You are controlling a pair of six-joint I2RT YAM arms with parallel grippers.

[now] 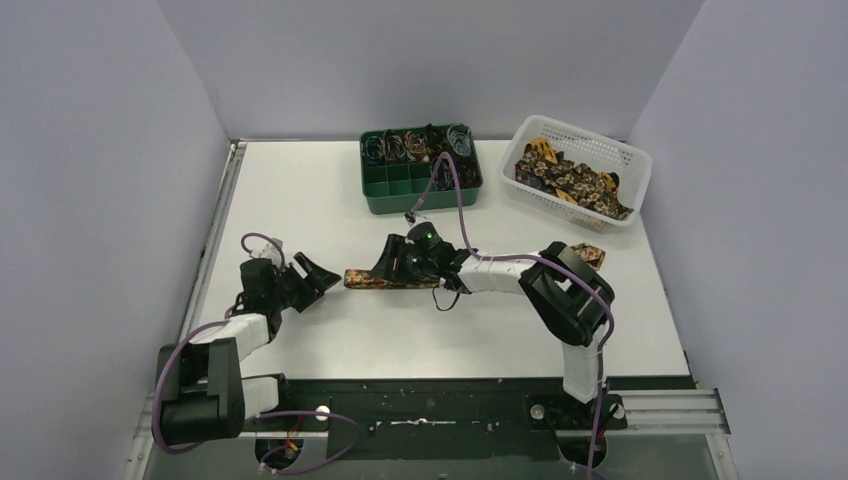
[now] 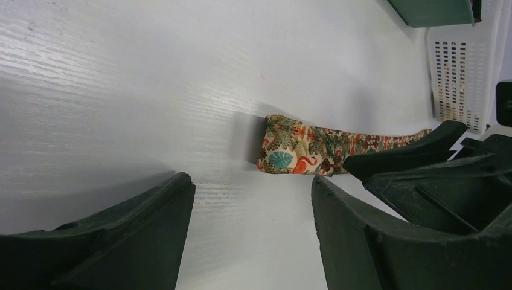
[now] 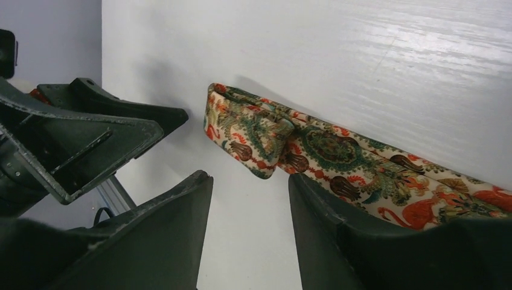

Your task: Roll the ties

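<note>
A patterned tie point(image 1: 362, 279) lies lengthwise across the table, its left end folded over on itself. In the right wrist view that folded end point(image 3: 246, 134) stands slightly raised, with the flat tie point(image 3: 368, 172) running off to the right. Above the tie, my right gripper point(image 1: 388, 268) is part open, its fingers point(image 3: 192, 193) apart and no cloth visibly clamped between them. My left gripper point(image 1: 322, 278) stands open just left of the folded end, with bare table between its fingers. The right arm hides the middle of the tie in the top view.
At the back stands a green divided box point(image 1: 415, 203) holding several coiled ties. A white basket point(image 1: 640, 165) at the back right contains patterned cloth. The tie's far end point(image 1: 588, 256) shows beyond the right arm. Front and left table areas are clear.
</note>
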